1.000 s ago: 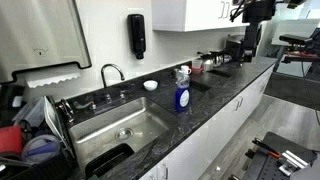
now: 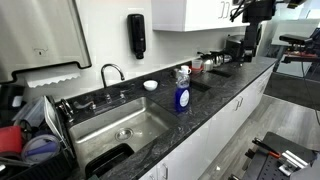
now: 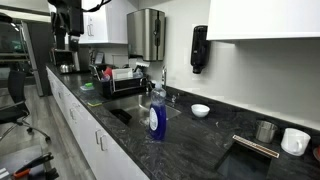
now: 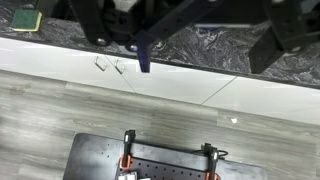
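Observation:
My gripper stands open, its two fingers (image 4: pixel 143 58) wide apart with nothing between them. In the first exterior view, the arm holds the gripper (image 2: pixel 247 52) high at the upper right, clear of the counter. A blue bottle (image 2: pixel 182 98) is upright on the dark counter, right of the sink; the second exterior view shows the same bottle (image 3: pixel 158 116) near the counter's front edge. Behind it sits a white bowl (image 3: pixel 200 110).
The metal sink (image 2: pixel 145 118) lies left of the bottle, with a dish rack (image 2: pixel 40 138) beyond it. A metal pot (image 3: pixel 265 131) and a white mug (image 3: pixel 295 141) stand by the wall. A green and yellow sponge (image 4: pixel 25 19) lies on the counter. White cabinets hang above.

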